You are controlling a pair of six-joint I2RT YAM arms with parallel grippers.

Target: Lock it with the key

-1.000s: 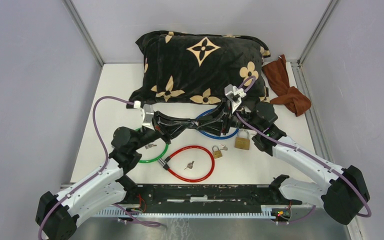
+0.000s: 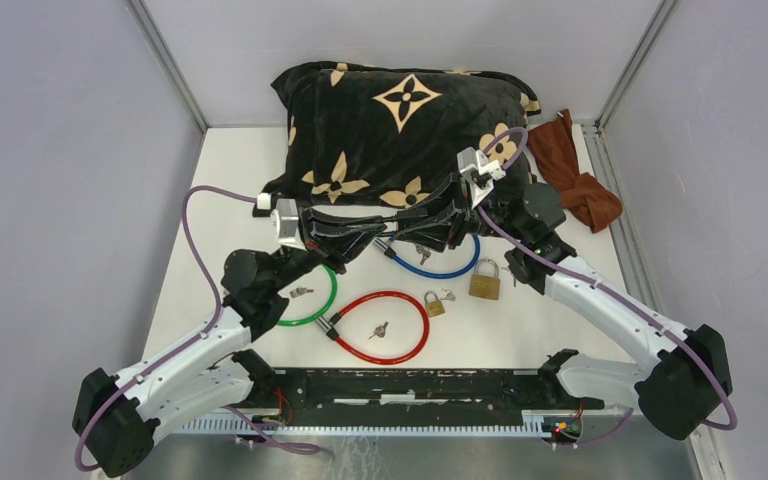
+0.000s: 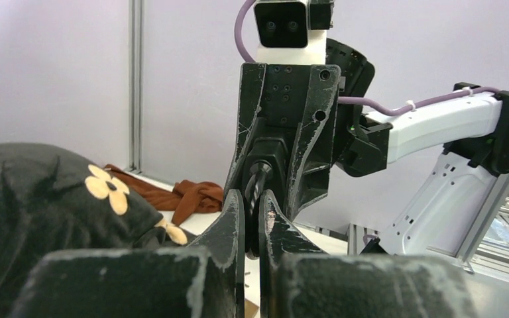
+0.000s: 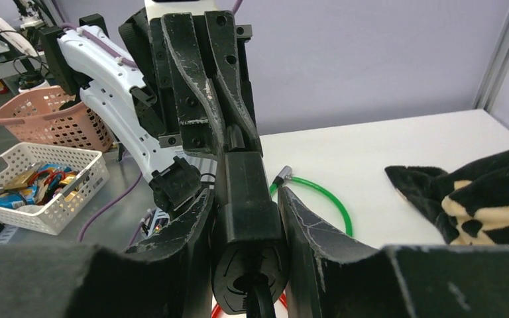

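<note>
Above the table my two grippers face each other. A black, faceted lock-like body (image 4: 248, 225) lies between them, its round end with a dark hole towards the right wrist camera. In the left wrist view my left gripper is shut on its dark, narrow-looking part, and a dark twisted piece (image 3: 258, 179) shows beyond. The fingers of my right gripper flank the body; whether they press on it cannot be told. Small keys lie on the table, one inside the red cable lock (image 2: 380, 329). I cannot make out a key in either gripper.
On the table lie a red cable lock (image 2: 425, 322), a green one (image 2: 333, 290), a blue one (image 2: 465, 268) and two brass padlocks (image 2: 484, 287) (image 2: 435, 309). A black patterned cushion (image 2: 400, 130) fills the back; a brown cloth (image 2: 580, 185) lies right of it.
The right gripper has shifted slightly right and its wrist has turned. The left gripper has moved a little to the left. More of the blue cable lock shows between them.
</note>
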